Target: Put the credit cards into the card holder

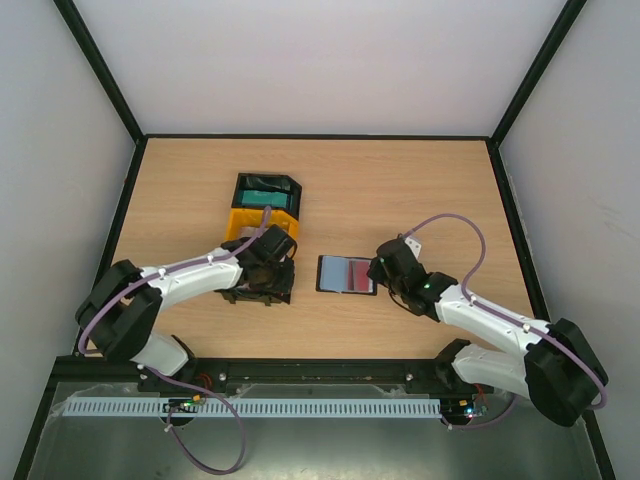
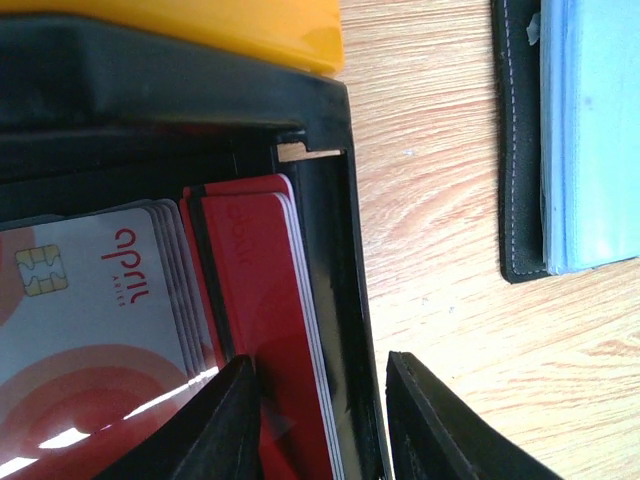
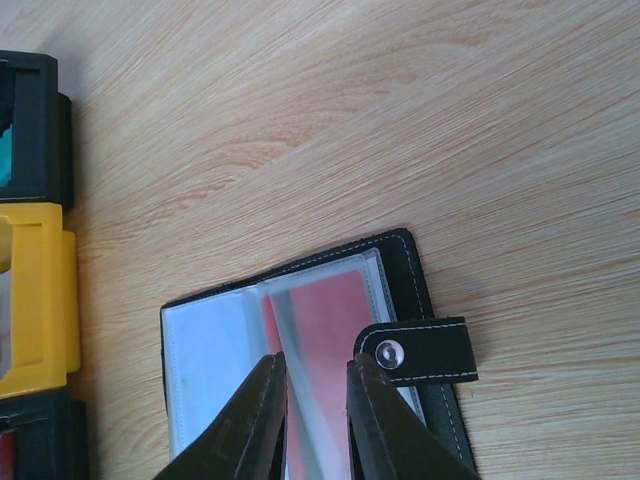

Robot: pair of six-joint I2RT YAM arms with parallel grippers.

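Observation:
My left gripper is open over the black tray of cards; its left finger is at the stack of red cards (image 2: 250, 260), beside white-and-red cards (image 2: 90, 290), and its right finger is by the tray's right edge. The card holder (image 1: 346, 274), a flat black wallet with clear sleeves backed blue and red (image 3: 320, 340), lies on the table right of the trays. My right gripper stands open over it, beside the snap strap (image 3: 430, 350), with nothing visible between its fingers.
A yellow tray (image 3: 35, 300) and a black tray with teal cards (image 1: 265, 198) stand behind the left gripper's tray. The wooden table (image 1: 420, 180) is clear at the back and right.

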